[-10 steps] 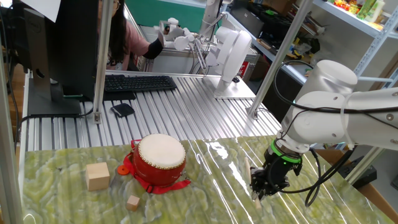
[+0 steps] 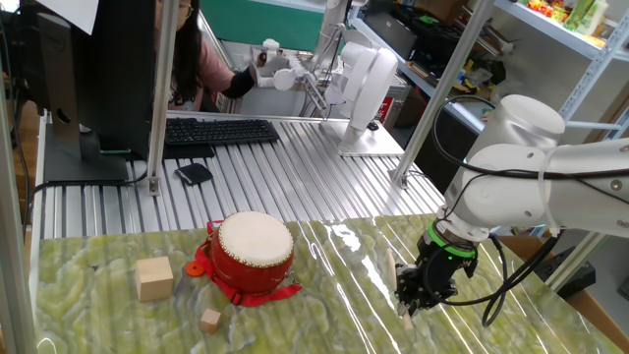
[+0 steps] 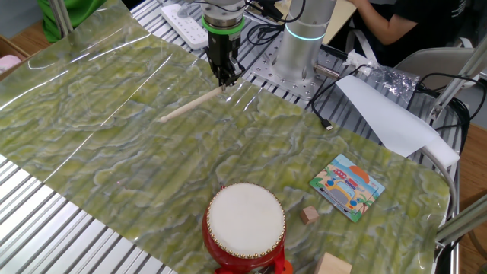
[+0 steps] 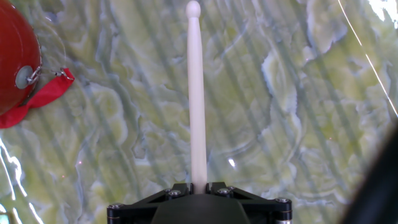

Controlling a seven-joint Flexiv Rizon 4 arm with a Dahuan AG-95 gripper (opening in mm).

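Note:
A pale wooden drumstick [image 4: 196, 99] points straight ahead from my gripper in the wrist view, its rounded tip farthest away. Both fingers press close against the stick's near part, one on each side, so the gripper is shut on it. From the second exterior view, the drumstick [image 3: 190, 105] reaches out from the gripper [image 3: 223, 85] low over the green marbled mat; whether it touches the mat I cannot tell. A red drum [image 2: 254, 258] with a cream head stands upright on the mat, well apart from the gripper [image 2: 405, 303].
Beside the drum are a larger wooden block [image 2: 154, 279] and a small wooden cube [image 2: 209, 321]. A colourful picture card [image 3: 348, 187] lies flat on the mat [image 3: 99, 152]. A power strip [image 3: 185, 27] is near the arm's base. Between stick and drum the mat is clear.
Neither the arm nor the objects on the mat have visibly moved. Only the person in the background has shifted a hand slightly.

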